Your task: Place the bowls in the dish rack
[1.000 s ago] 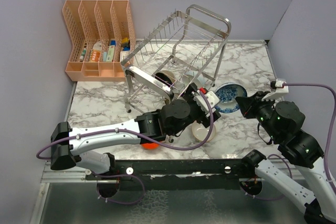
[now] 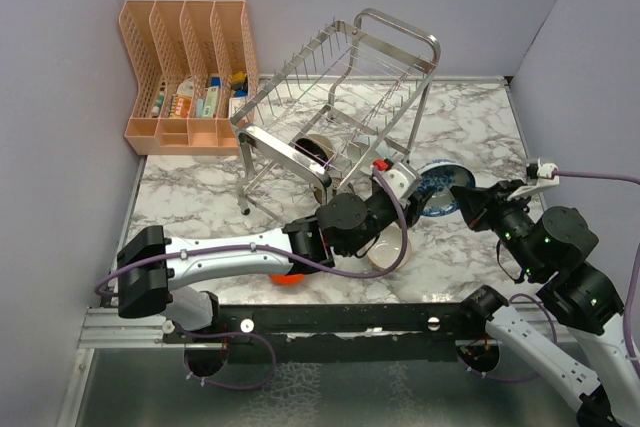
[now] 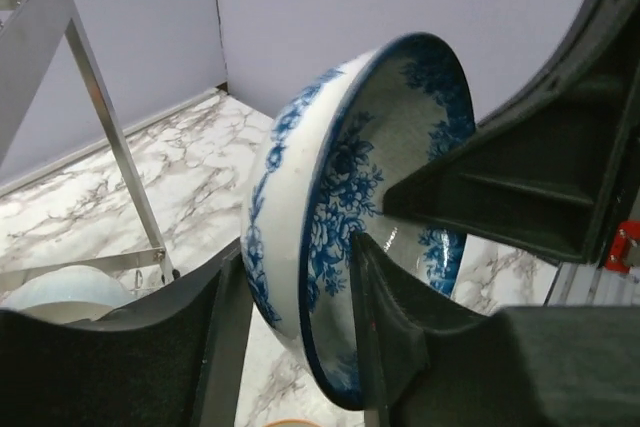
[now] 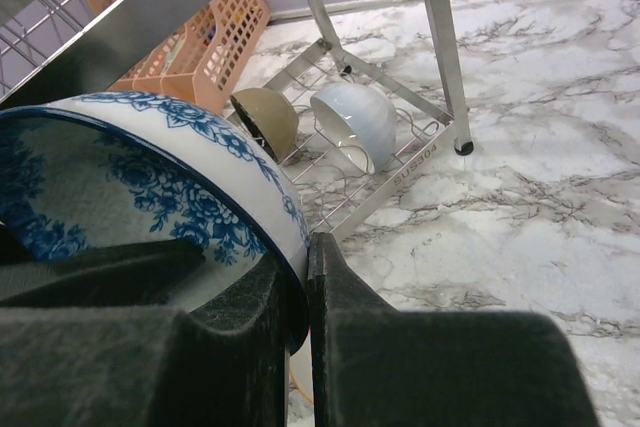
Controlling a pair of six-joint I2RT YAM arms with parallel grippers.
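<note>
A blue-and-white patterned bowl (image 2: 439,179) is held tilted on its side right of the rack, with my right gripper (image 2: 470,199) shut on its rim. My left gripper (image 2: 418,192) has come to the bowl's other side; in the left wrist view its fingers straddle the near rim, part open, and contact is unclear. The metal dish rack (image 2: 340,107) stands at the back; on its lower tier, a white bowl (image 4: 350,125) and an olive bowl (image 4: 265,122) rest tilted.
A cream bowl (image 2: 390,252) lies on the table below the grippers, and an orange item (image 2: 286,279) is partly under my left arm. A peach utensil organiser (image 2: 145,17) stands back left. Marble table is clear at the right back.
My left gripper has moved right to the held bowl. My right gripper has shifted slightly down and right, and the bowl's tilt has changed a little.
</note>
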